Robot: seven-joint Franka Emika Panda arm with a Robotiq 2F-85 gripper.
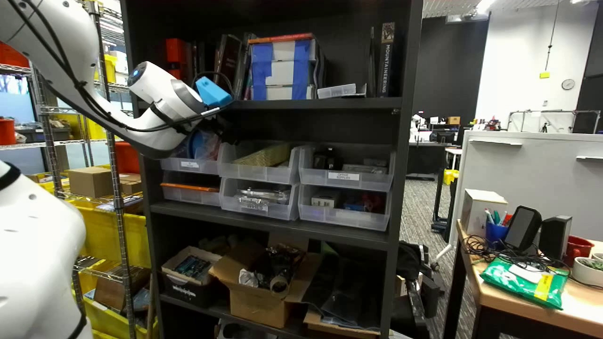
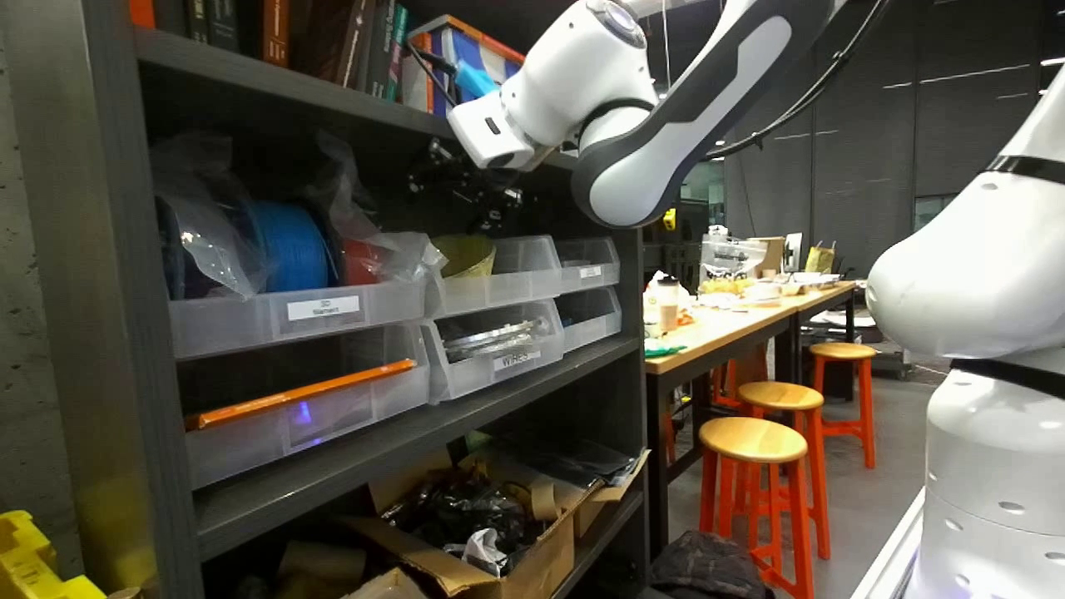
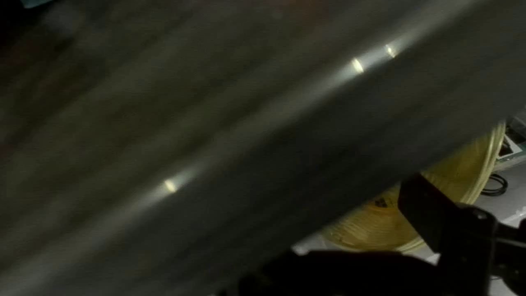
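In exterior view 2 my dark gripper [image 2: 461,195] is open below the upper shelf, above the clear bins, with nothing seen between its fingers. A yellow, round, basket-like item [image 2: 466,256] sits in the upper middle bin [image 2: 499,289], just below the gripper and apart from it. The wrist view shows that yellow item [image 3: 463,167] partly covered by the blurred dark shelf edge [image 3: 276,143], which fills most of the picture. Dark gripper parts cross its lower right. In exterior view 1 the white wrist and its blue block [image 1: 212,92] largely hide the gripper.
Beside the middle bin, another upper bin [image 2: 319,309] holds a blue spool [image 2: 289,245] and plastic wrap. Books [image 1: 227,59] line the shelf board [image 1: 316,104] close above the wrist. Some free room lies between this board and the bin tops.
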